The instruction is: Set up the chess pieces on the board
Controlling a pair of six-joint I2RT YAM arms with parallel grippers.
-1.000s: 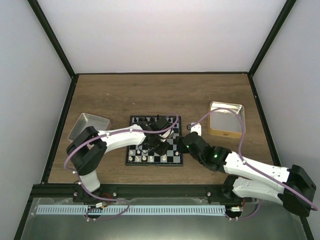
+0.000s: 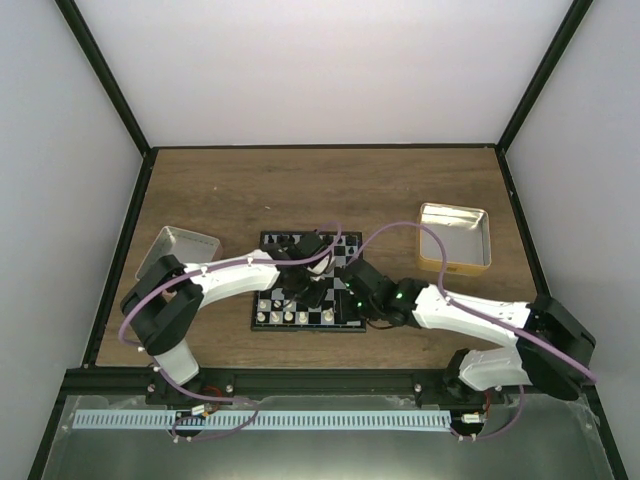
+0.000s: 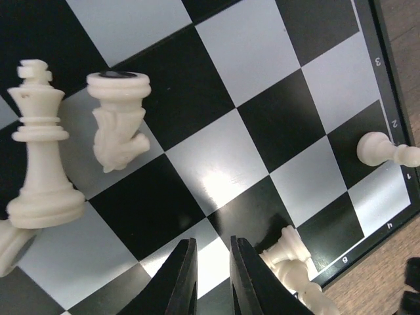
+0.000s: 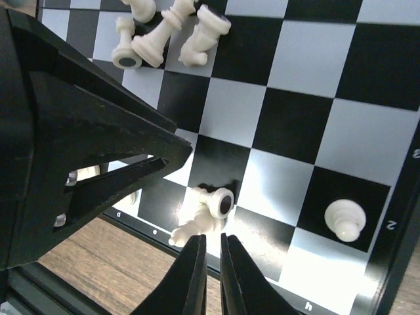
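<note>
The chessboard [image 2: 270, 325] sits mid-table, with white pieces along its near side. In the left wrist view, a white king [image 3: 43, 164], an upside-down knight [image 3: 119, 123] and a pawn [image 3: 387, 151] show; other pieces lie near my left gripper, whose fingertips are slightly apart over the board. In the right wrist view, my right gripper has its fingertips close together beside two tumbled white pieces [image 4: 216, 203]; whether anything is between them is not visible. A lone pawn [image 4: 345, 218] stands to the right.
An empty grey tray [image 2: 150, 258] is at the left and a yellow-rimmed tray [image 2: 450, 266] at the right. The back of the table is clear. Both arms crowd over the board, the left gripper's housing showing large in the right wrist view.
My right arm has moved left and down over the board's right part. My left arm has shifted slightly left, its elbow lower in the top view.
</note>
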